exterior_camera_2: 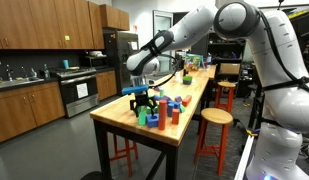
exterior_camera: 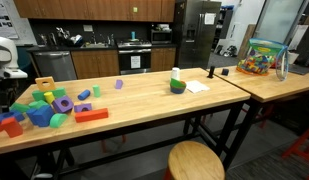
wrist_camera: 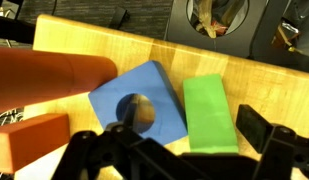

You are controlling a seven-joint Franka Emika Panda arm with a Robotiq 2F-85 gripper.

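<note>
A green block (wrist_camera: 209,115) lies on the wooden table in the wrist view, beside a blue block (wrist_camera: 166,97) with a round hole through it. Both show between the dark fingers of my gripper, which is open. Its left finger overlaps the lower left of the blue block, while the right one stands to the right of the green block. Whether either finger touches a block, I cannot tell. In exterior view 2, the gripper (exterior_camera_2: 144,101) is low over the block cluster at the near end of the table.
Left of the blue block are a red cylinder (wrist_camera: 64,72) and an orange-red block (wrist_camera: 32,143). A long red block (exterior_camera: 92,115) and a purple ring (exterior_camera: 63,104) lie nearby. Farther along stands a green bowl (exterior_camera: 178,87); much of the table's middle is bare.
</note>
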